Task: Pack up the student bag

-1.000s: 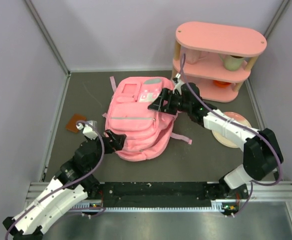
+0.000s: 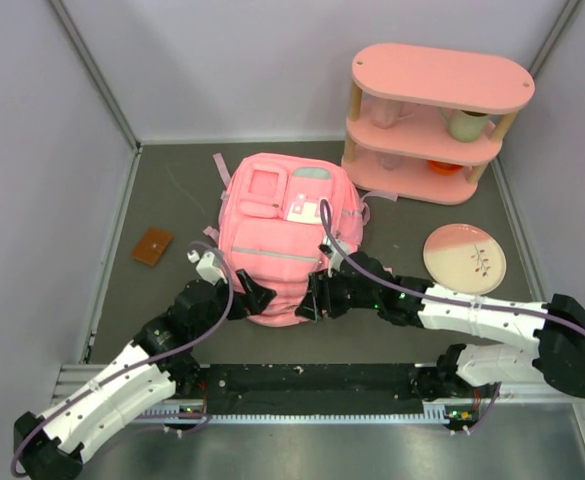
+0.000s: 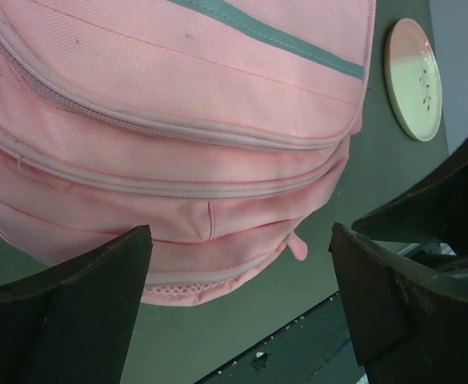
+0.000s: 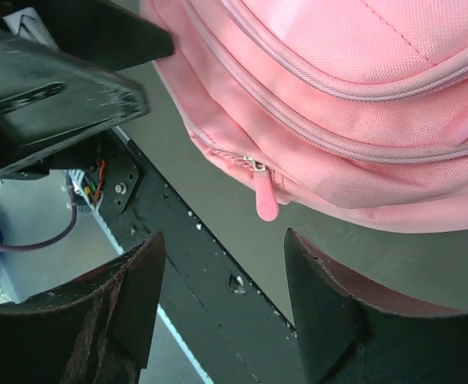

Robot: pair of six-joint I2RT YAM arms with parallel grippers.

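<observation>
The pink student bag (image 2: 282, 235) lies flat on the dark table, its top end toward me. Over its lower left edge, my left gripper (image 2: 270, 298) is open, and bag fabric and bare table show beyond its fingers (image 3: 98, 296). At the lower right of the bag is my right gripper (image 2: 307, 308), its fingers (image 4: 114, 296) apart with nothing between them. Just ahead of that gap in the right wrist view, a pink zipper pull (image 4: 266, 196) hangs from the bag's edge. The two grippers are close together.
A pink shelf (image 2: 442, 80) with cups and an orange bowl (image 2: 445, 167) stands at the back right. A round plate (image 2: 464, 258) lies on the right, a brown notebook-like item (image 2: 152, 246) on the left. The table's front strip is mostly clear.
My right gripper has come down from the bag's upper right to its lower right corner. The left gripper has shifted slightly rightward. The bag's right side has settled outward since a second ago.
</observation>
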